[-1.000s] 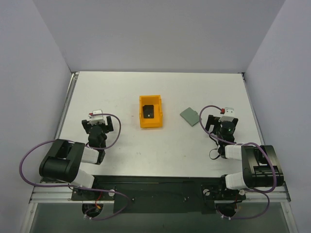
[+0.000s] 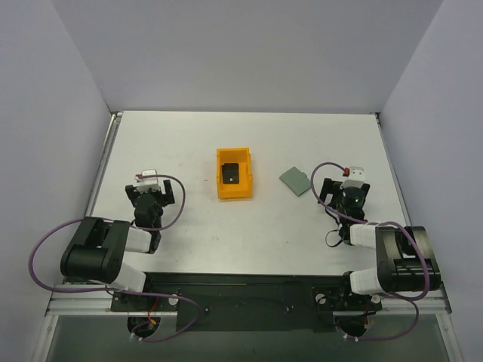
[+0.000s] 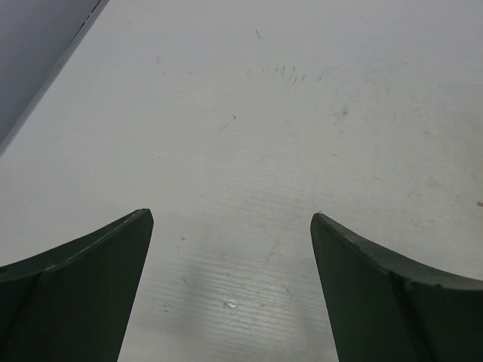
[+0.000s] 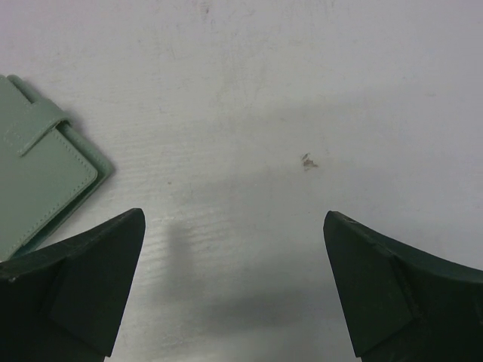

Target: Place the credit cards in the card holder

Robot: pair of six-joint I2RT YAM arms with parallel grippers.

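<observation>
A flat sage-green card holder (image 2: 295,181) lies turned at an angle on the table, right of centre; in the right wrist view, part of the holder (image 4: 38,170) shows its closing strap at the left edge. Inside an orange-yellow box (image 2: 235,194) rests a black item (image 2: 230,173), maybe the cards, too small to make out. My left gripper (image 2: 149,191) is open over bare table, well left of the box. To the right of the holder, my right gripper (image 2: 346,189) also stands open, with nothing between its fingers.
The white table (image 2: 241,249) is clear in front of the box and along the back. Walls (image 2: 53,113) rise on the left, right and far sides. Loose cables loop around both wrists.
My left gripper has shifted very slightly to the left. The right arm, the box and the card holder have stayed where they were.
</observation>
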